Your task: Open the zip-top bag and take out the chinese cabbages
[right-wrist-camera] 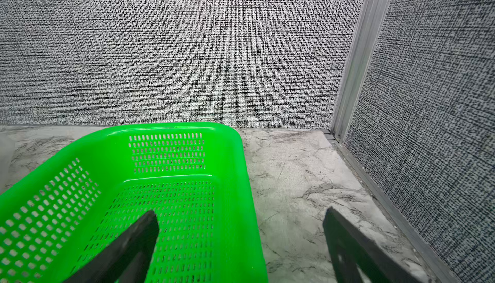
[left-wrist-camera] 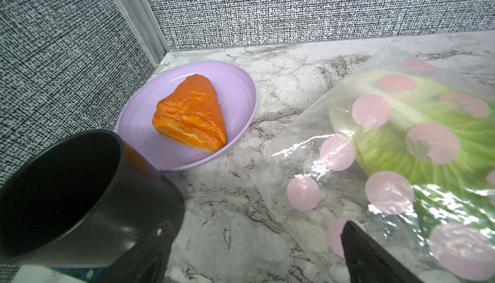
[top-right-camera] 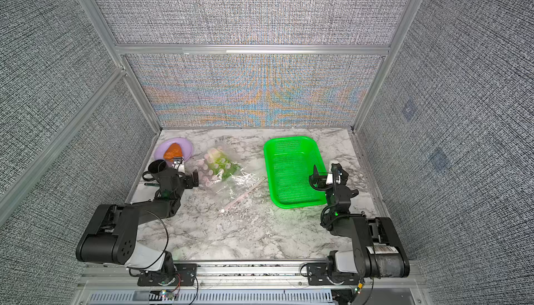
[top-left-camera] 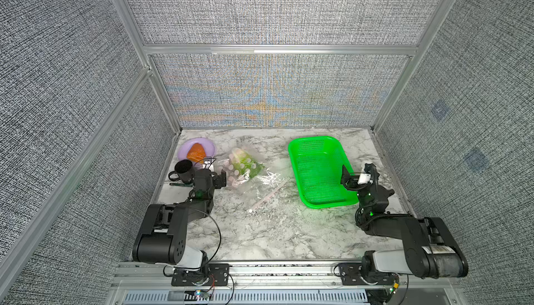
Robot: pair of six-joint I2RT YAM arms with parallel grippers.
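Observation:
A clear zip top bag [top-left-camera: 236,178] with pink dots lies flat left of the table's middle, green-and-white Chinese cabbage [left-wrist-camera: 371,148] showing through it. How many cabbages it holds I cannot tell. A pale pink slider strip [top-left-camera: 268,196] runs along the bag's near right edge, seemingly closed. My left gripper is open just left of the bag, nothing between its fingers; its right finger shows in front of the bag's left corner. Over the right rim of the green basket [right-wrist-camera: 247,205], my right gripper stands open and empty.
A black mug [left-wrist-camera: 149,210] sits close against my left gripper's left side. Behind it, a purple plate [left-wrist-camera: 239,92] carries an orange-brown pastry [left-wrist-camera: 193,115]. The basket is empty. Bare marble tabletop [top-left-camera: 261,235] stretches across the front.

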